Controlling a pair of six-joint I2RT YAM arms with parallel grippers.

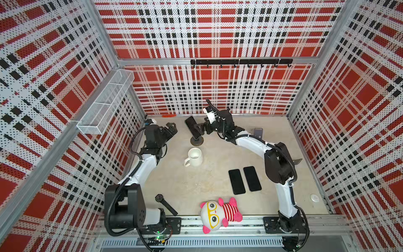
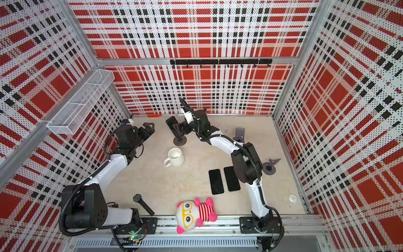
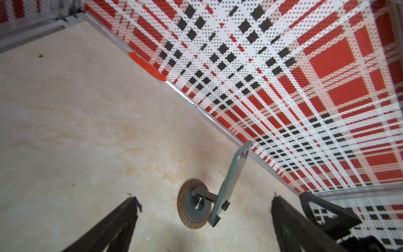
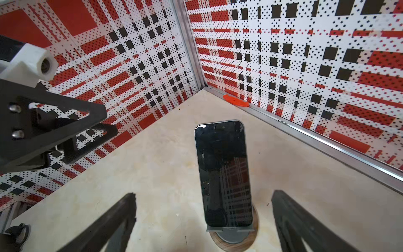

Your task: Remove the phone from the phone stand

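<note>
A black phone (image 1: 190, 124) (image 4: 222, 168) rests tilted upright on the phone stand (image 1: 196, 142) (image 3: 193, 212), a round-based holder at the back middle. My right gripper (image 1: 202, 128) is open close to the phone's right side; in the right wrist view the phone stands between and beyond its open fingers, with no contact visible there. My left gripper (image 1: 171, 128) is open to the left of the stand, apart from it, with nothing between its fingers.
A white mug (image 1: 194, 156) stands just in front of the stand. Two phones (image 1: 236, 181) (image 1: 252, 178) lie front right, a grey phone (image 1: 258, 133) behind the right arm. A plush toy (image 1: 214, 216) and a black object (image 1: 165, 203) lie near the front edge.
</note>
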